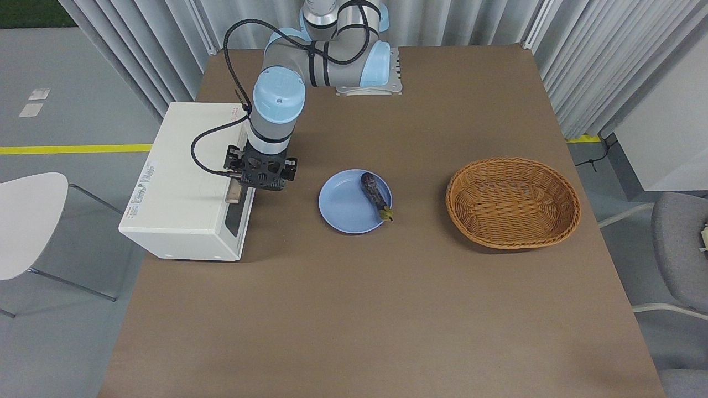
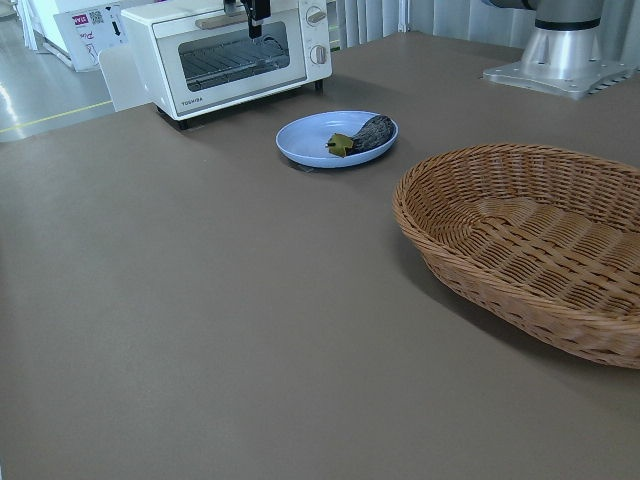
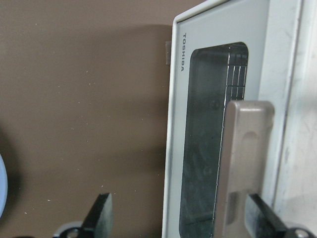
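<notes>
A white Toshiba toaster oven (image 1: 173, 179) stands at the table's left, door shut. My gripper (image 1: 260, 178) is low at the front of its top, by the handle; in the wrist view the gripper is open, one finger over the handle (image 3: 243, 148), the other over bare table. A dark eggplant with a green stem (image 1: 375, 193) lies on the blue plate (image 1: 342, 209), right of the oven.
A wicker basket (image 1: 512, 205) sits on the right of the table (image 1: 398, 312). The front of the table is clear. The arm's base is at the back.
</notes>
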